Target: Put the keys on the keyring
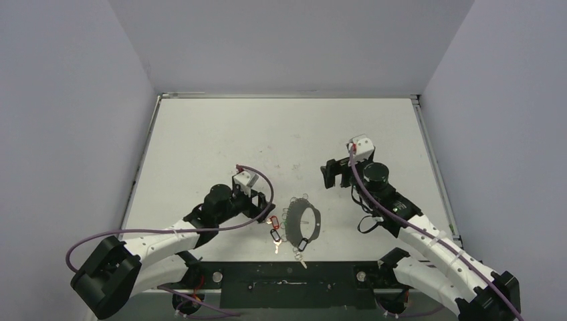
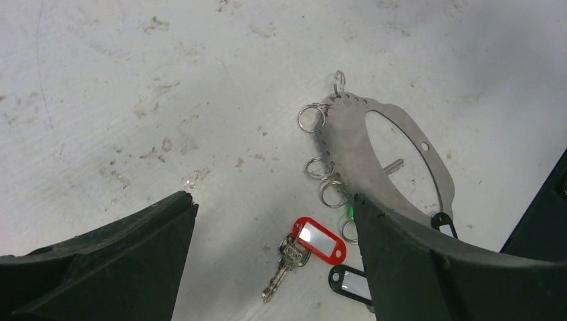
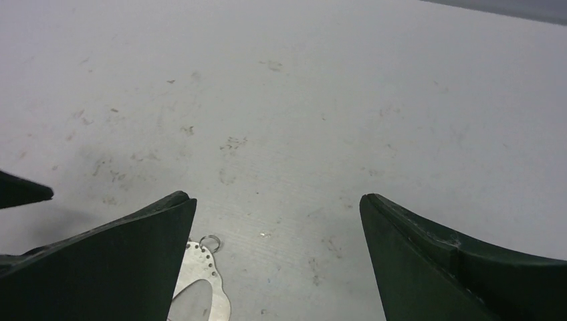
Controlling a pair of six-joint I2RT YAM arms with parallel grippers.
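The keyring [image 2: 349,137], a flat grey metal plate with an oval opening and small wire rings along its edge, lies flat on the table. Beside it lie a key with a red tag [image 2: 319,241] and a black tag [image 2: 351,284], partly hidden by a finger. Another black tag [image 1: 303,245] lies at the plate's lower edge, with a key below it. A bit of green shows under the rings. Above and left of the keyring, my left gripper is open and empty. My right gripper, open and empty, stands apart to the keyring's upper right.
White table [image 1: 220,134] behind the arms is bare. Its front edge runs close below the keys, with a dark panel [image 1: 294,284] beyond. Purple cables [image 1: 160,231] hang along both arms.
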